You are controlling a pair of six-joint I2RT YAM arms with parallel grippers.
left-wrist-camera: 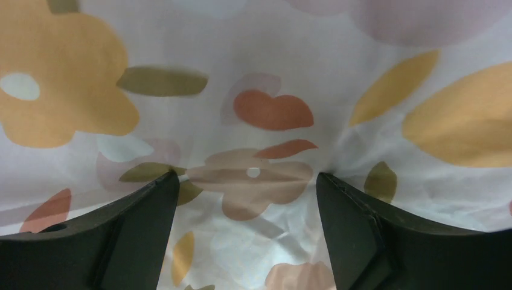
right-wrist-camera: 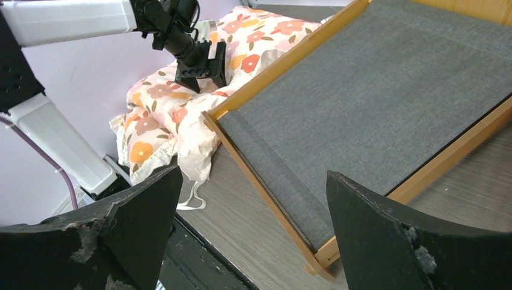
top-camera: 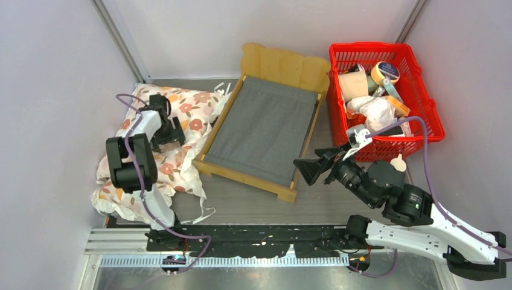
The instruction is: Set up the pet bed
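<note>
A wooden pet bed frame (top-camera: 288, 190) with a grey fabric base (top-camera: 259, 130) stands in the middle of the top view. To its left lies a heap of white, flower-printed bedding (top-camera: 196, 112) with ties at its edges. Down at that heap, my left gripper (top-camera: 171, 139) has its fingers against the cloth. In the left wrist view the printed cloth (left-wrist-camera: 253, 121) fills everything, with a gap between the two fingers. My right gripper (top-camera: 309, 162) hovers by the bed's front right corner, its fingers open and empty.
At the back right a red basket (top-camera: 432, 115) holds tapes, rolls and bags. A small white round piece (top-camera: 398, 163) shows behind the right arm. Bare grey floor (top-camera: 241, 208) lies in front of the bed.
</note>
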